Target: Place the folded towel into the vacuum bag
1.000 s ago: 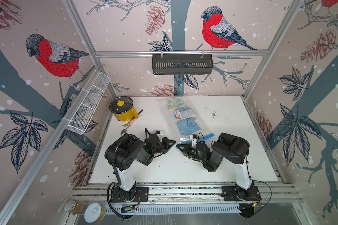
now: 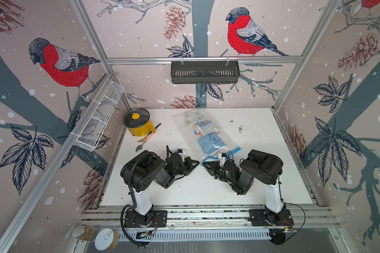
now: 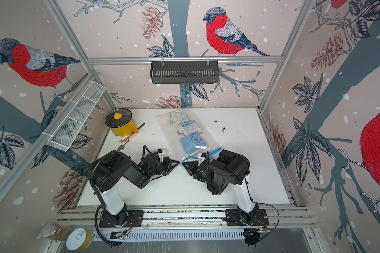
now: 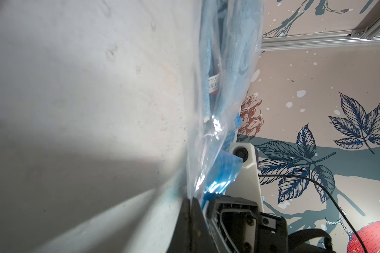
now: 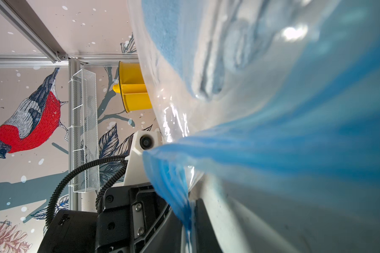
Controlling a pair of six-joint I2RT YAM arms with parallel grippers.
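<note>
A folded blue towel [image 2: 211, 143] lies inside the clear vacuum bag [image 2: 189, 145] in the middle of the table, seen through the film. The bag's blue-striped end [image 2: 236, 150] faces my arms. My right gripper [image 2: 205, 164] is shut on the bag's blue edge; in the right wrist view that strip [image 5: 168, 177] gathers down between the fingers. Just left of it, my left gripper [image 2: 198, 162] is shut. In the left wrist view, clear film reaches its fingertips [image 4: 196, 206]; whether any is pinched between them I cannot tell.
At the back left stands a yellow pot [image 2: 140, 124] with a dark lid, and a spoon [image 2: 141, 146] with other utensils lies beside it. A dark rack [image 2: 204, 78] hangs on the back wall. The table's right side is clear.
Both grippers have shifted slightly to the right. The bag's far end has moved a little left, and its blue edge has bunched up near the right gripper.
</note>
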